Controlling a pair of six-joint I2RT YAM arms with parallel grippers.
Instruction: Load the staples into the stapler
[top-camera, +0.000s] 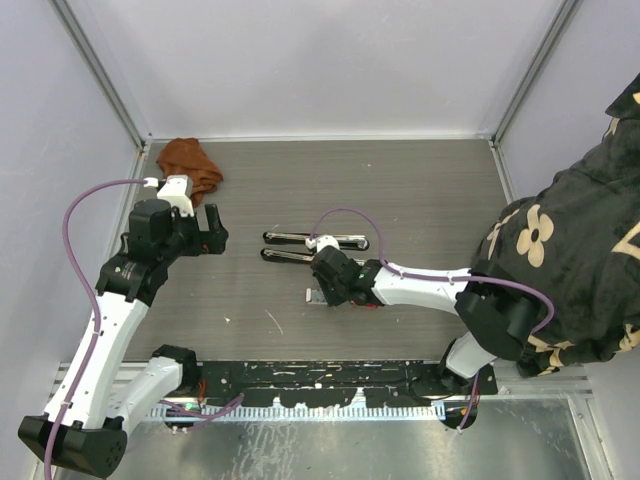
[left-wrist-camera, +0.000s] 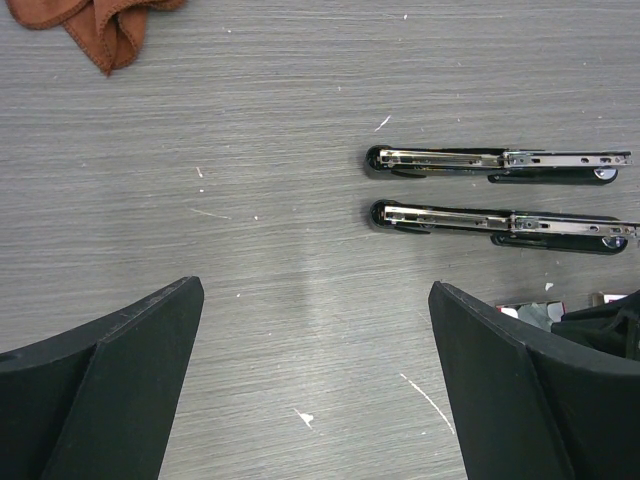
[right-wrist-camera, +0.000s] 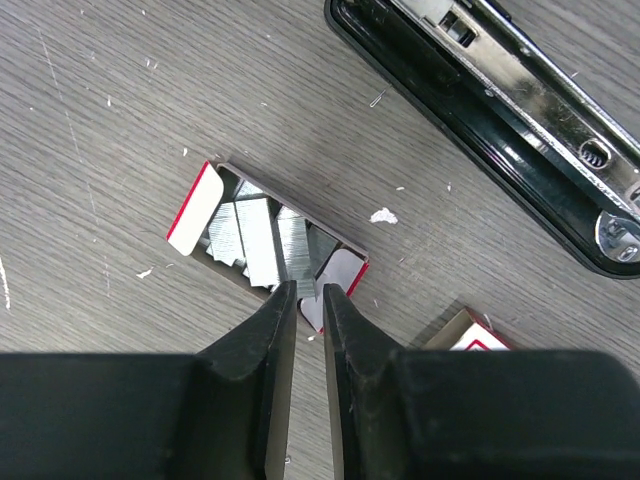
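Two black staplers with bare metal channels lie side by side, one farther (left-wrist-camera: 440, 160) and one nearer (left-wrist-camera: 450, 218) in the left wrist view. Below them an open tray (right-wrist-camera: 195, 208) with red-edged white flaps holds several silver staple strips (right-wrist-camera: 260, 242). My right gripper hovers at the tray's lower end, its fingertips parted by a narrow gap. One strip's end shows close to the tips; whether they touch it cannot be told. Off to the left, my left gripper (top-camera: 217, 230) is wide open and empty above the table.
A red-and-white box (right-wrist-camera: 478, 338) lies right of the tray, partly hidden by my right gripper. A brown cloth (top-camera: 188, 163) rests at the back left, and a dark flowered cover (top-camera: 560, 240) bulges at the right. The table's left-middle and back are otherwise clear.
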